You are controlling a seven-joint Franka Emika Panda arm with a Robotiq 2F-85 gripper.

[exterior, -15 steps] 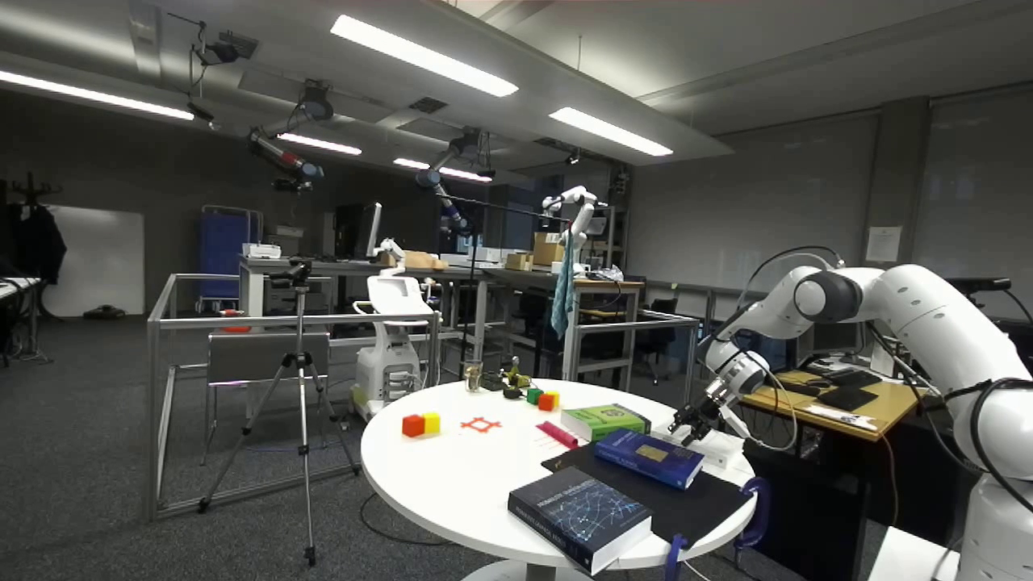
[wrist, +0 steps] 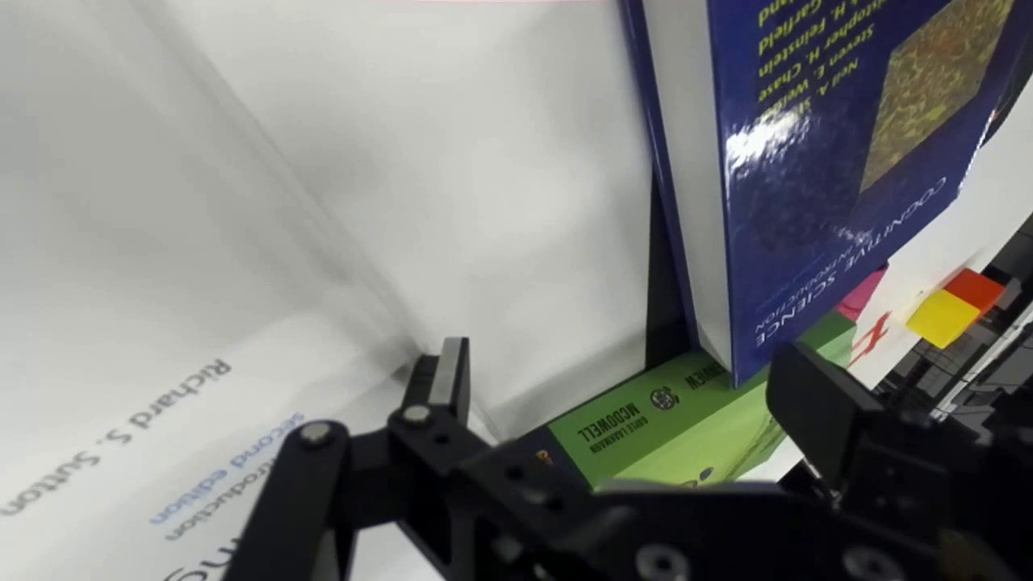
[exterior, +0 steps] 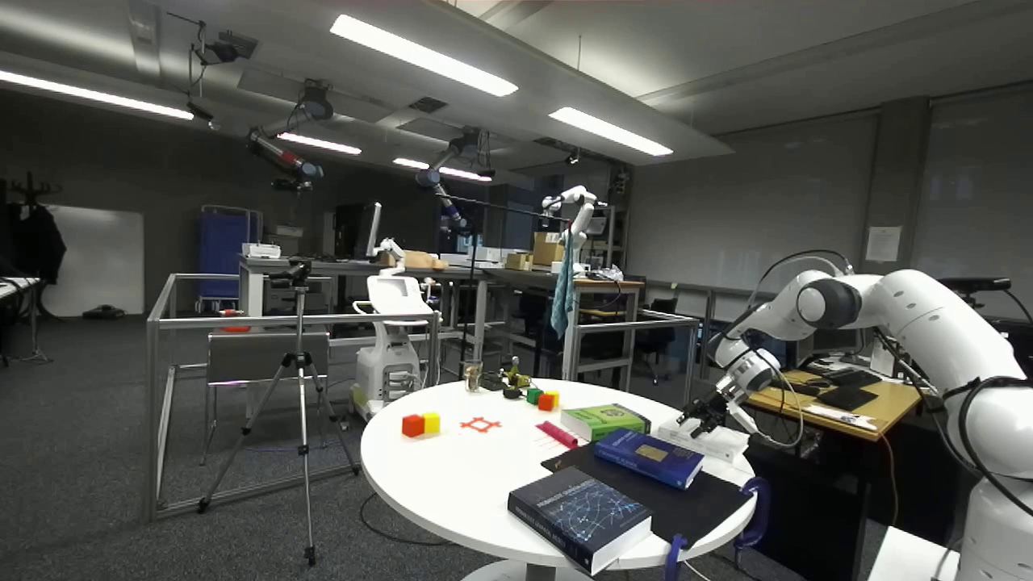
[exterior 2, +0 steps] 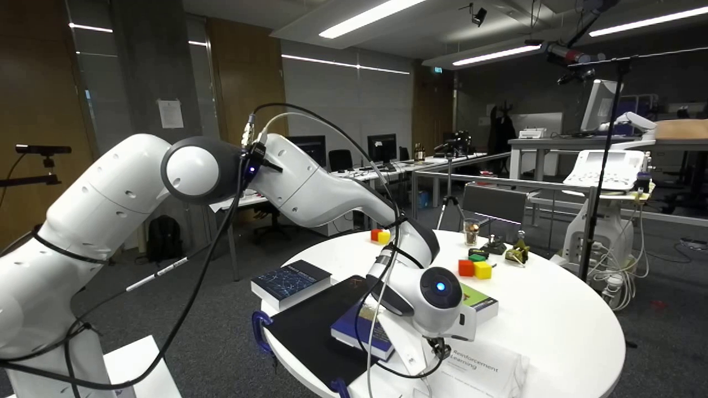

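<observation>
A white book titled Reinforcement Learning [exterior 2: 494, 375] lies at the table's edge under the arm's wrist. In the wrist view its cover [wrist: 126, 319] fills the left side, close to the camera. My gripper stands open, its two fingers wide apart. The left finger [wrist: 448, 376] is over or against the white book; whether it touches cannot be told. The right finger [wrist: 811, 402] appears in front of the green book [wrist: 668, 426] and near the lower corner of the blue Cognitive Science book [wrist: 833, 194]. Nothing is clasped. From outside, the gripper [exterior: 699, 416] is low over the white book.
The blue book [exterior: 646, 457] lies beside the white one, partly on a black mat [exterior: 712, 503]. A dark patterned book [exterior: 581, 513] sits at the front edge. Coloured blocks [exterior: 421, 424] and a glass [exterior: 472, 376] stand farther off. The left of the white table [exterior: 445, 484] holds a red and a yellow block and a red frame.
My gripper has shifted a little to the right in exterior view 1, away from the blue book. The white book also appears slightly farther right. The other books have stayed in place.
</observation>
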